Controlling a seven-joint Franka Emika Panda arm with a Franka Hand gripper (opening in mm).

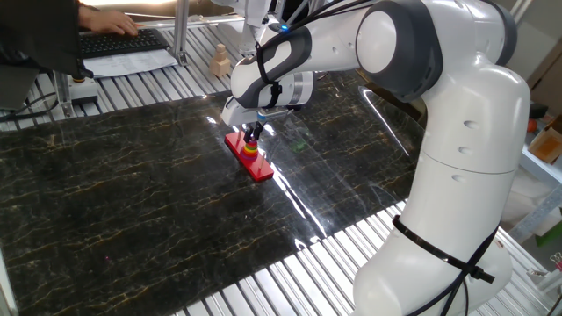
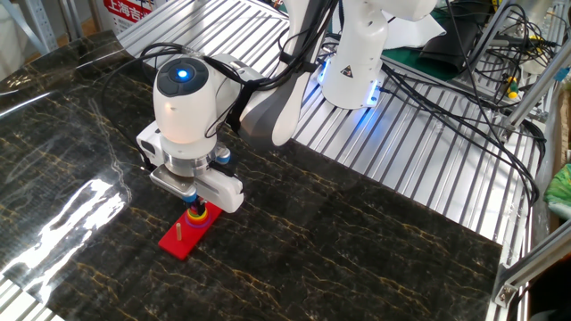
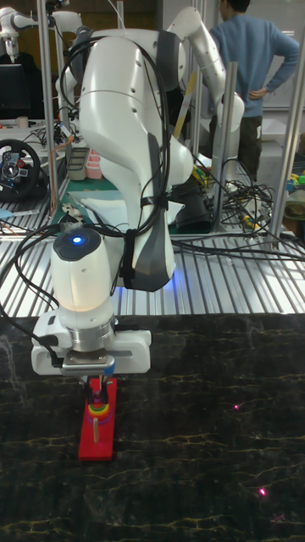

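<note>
A red oblong base (image 1: 261,171) lies flat on the dark marbled tabletop. Coloured rings (image 1: 251,150), with yellow and red among them, are stacked around its middle; a purple ring (image 3: 108,419) shows low in the stack in exterior view 3. Toward one end of the base a bare wooden peg (image 2: 178,233) stands upright. My gripper (image 1: 252,137) points down at the top of the ring stack, its dark fingertips at or just above the upper ring. The fingers are too small and too covered to show how far apart they are, or whether they grip a ring.
Around the base the marbled tabletop (image 1: 114,211) is clear. Slatted metal decking (image 2: 419,178) borders it. Beyond the table's edge stand a small wooden figure (image 1: 220,61) and a keyboard (image 1: 105,44). Cables (image 2: 482,134) lie near the arm's base.
</note>
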